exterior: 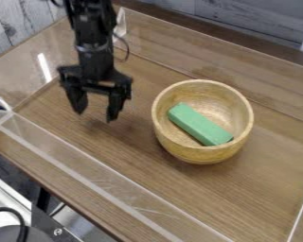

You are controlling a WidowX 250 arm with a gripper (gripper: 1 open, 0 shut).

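My gripper [96, 102], dark and blurred, hangs above the wooden table [116, 180] at the upper left, its fingers parted with nothing visible between them. A round wooden bowl [173, 137] stands to its right, holding a green block [200, 124] that lies at a slant inside. The gripper is apart from the bowl.
The table is clear in front of the gripper and at the far right. Dark objects, partly out of frame, show at the lower left corner and along the left edge.
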